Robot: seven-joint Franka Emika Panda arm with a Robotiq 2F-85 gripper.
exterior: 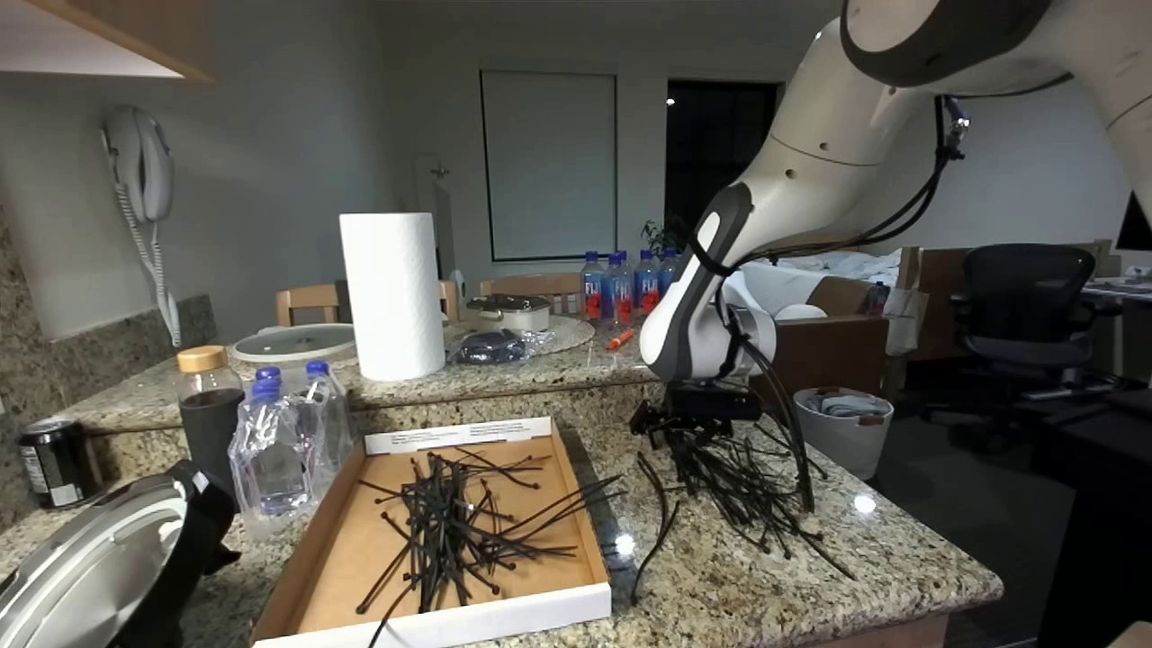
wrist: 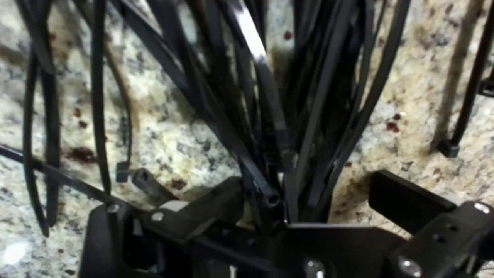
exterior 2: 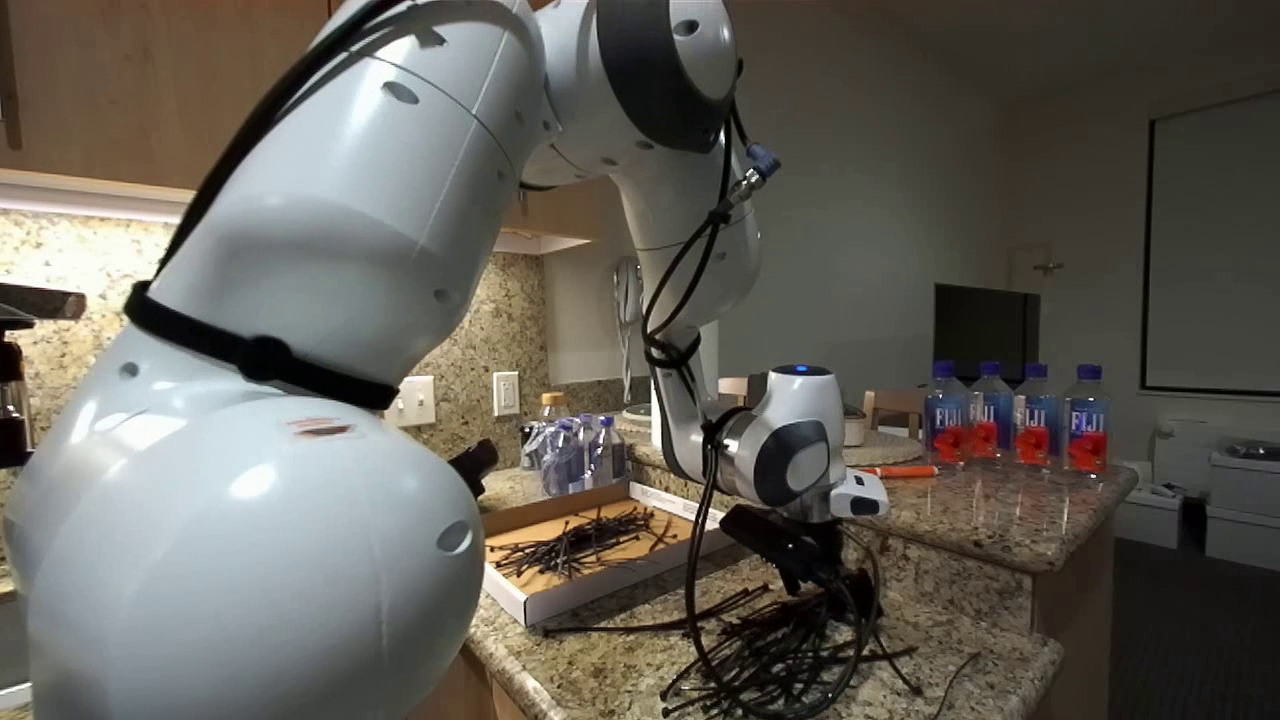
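Observation:
A tangled pile of black cable ties point(exterior: 745, 486) lies on the granite counter at the right. My gripper is low over the pile's back end, its fingers point(wrist: 407, 201) spread wide to either side of the bundled ties. The fingers are open, and the ties run between them without being clamped. In exterior view 2 the gripper point(exterior 2: 840, 594) reaches down into the pile, and its fingertips are hard to make out. A shallow cardboard tray point(exterior: 335, 540) with a white rim stands left of the pile, holding more black cable ties point(exterior: 443, 529).
A few stray ties point(exterior: 656, 524) lie between tray and pile. Behind rises a granite ledge point(exterior: 508, 401) bearing a paper towel roll point(exterior: 394, 297) and bottles point(exterior 2: 1015, 420). Wrapped water bottles point(exterior: 281, 454) and a black-rimmed lid point(exterior: 119, 562) crowd the left. The counter's front right is bare.

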